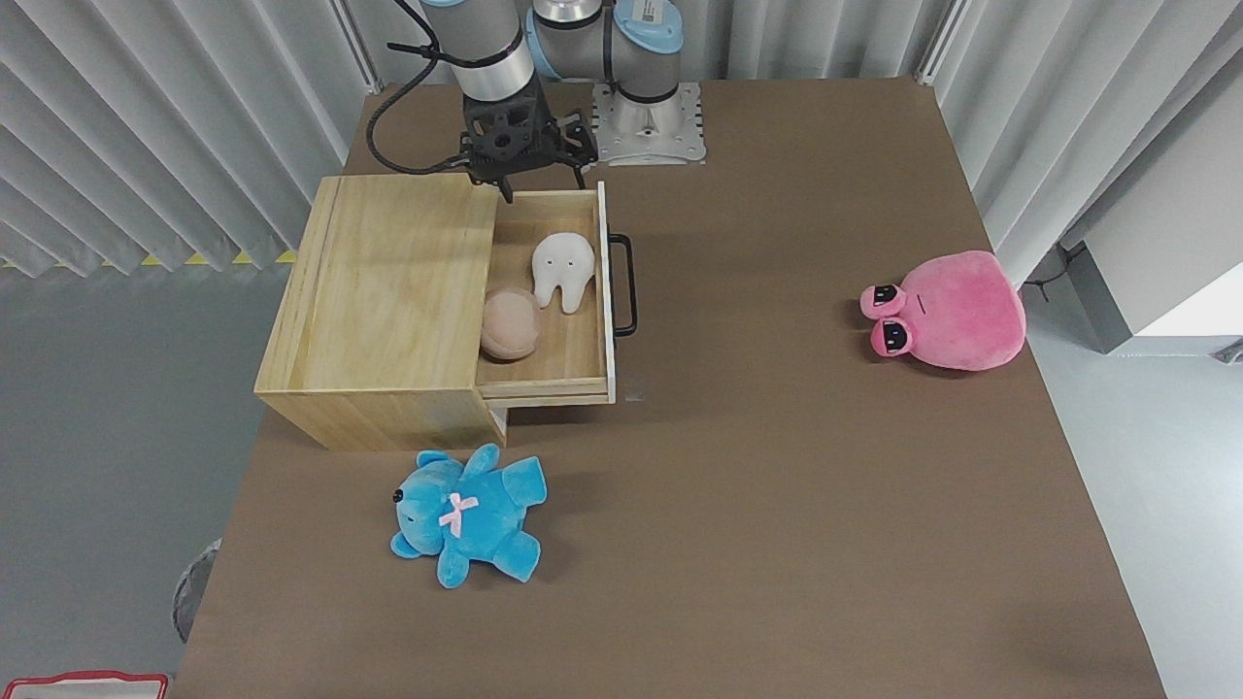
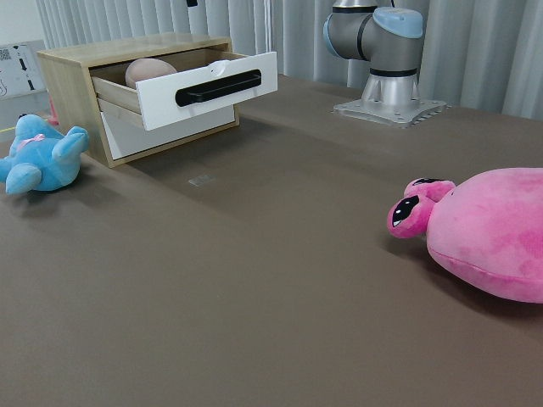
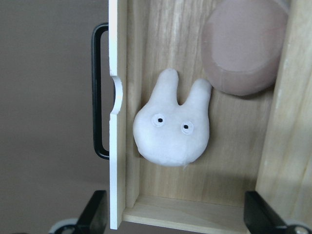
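Observation:
The gripper [image 1: 543, 186] hangs high over the back end of the open drawer [image 1: 548, 373] of a wooden cabinet [image 1: 373, 280]. In the wrist view its fingers stand wide apart, with nothing between them close by. Below it a white two-pronged plush [image 1: 562, 262] [image 3: 170, 136] with two small eyes lies in the drawer, beside a round beige object [image 1: 509, 324] [image 3: 243, 44]. The drawer's front carries a black handle [image 2: 217, 88].
A blue teddy bear [image 1: 472, 524] lies on the table in front of the cabinet. A pink plush [image 1: 957, 313] sits at the right edge. The middle and right of the table [image 1: 769, 489] are otherwise clear.

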